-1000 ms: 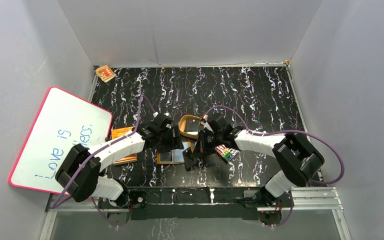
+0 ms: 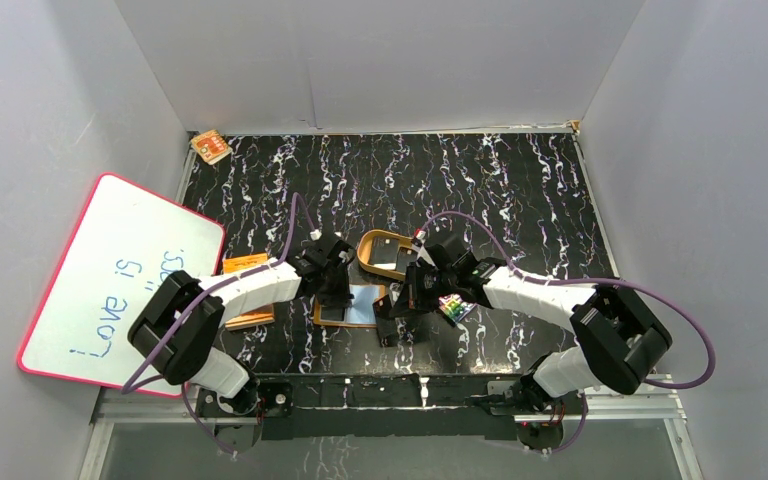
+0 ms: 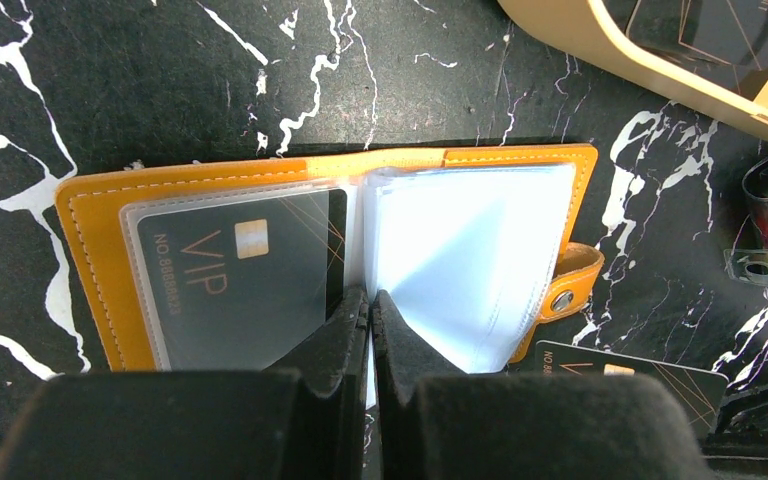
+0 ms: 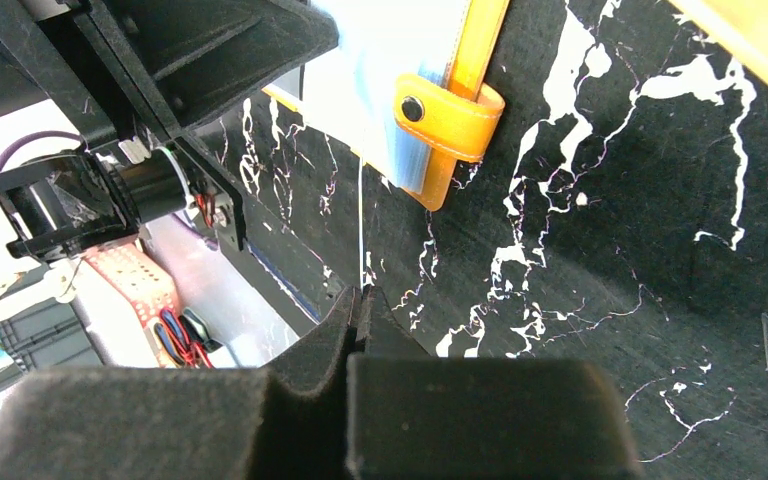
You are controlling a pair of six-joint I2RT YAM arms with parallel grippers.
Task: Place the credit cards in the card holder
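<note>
The tan card holder (image 3: 103, 265) lies spread out on the table, a dark VIP card (image 3: 245, 270) in its left sleeve and clear, pale sleeves (image 3: 460, 260) on the right. Over the middle of the holder is my left gripper, its fingertips together at the sleeves' inner edge; whether they pinch any plastic is hard to see. A black credit card (image 2: 386, 325) stands out from my right gripper (image 2: 398, 308), just right of the holder. Seen edge-on in the right wrist view, that card (image 4: 361, 225) is a thin line between the shut fingertips.
Behind the holder stands a yellow tray (image 2: 365, 249) with more dark cards inside. A colourful pack (image 2: 457, 308) lies beside the right gripper, and an orange item (image 2: 250, 318) sits under the left arm. The back of the table is clear except for an orange item in the left corner.
Over the last second both arms have shifted slightly right. The card in the right gripper has moved right and turned straighter. My left gripper has come down over the middle of the holder.
</note>
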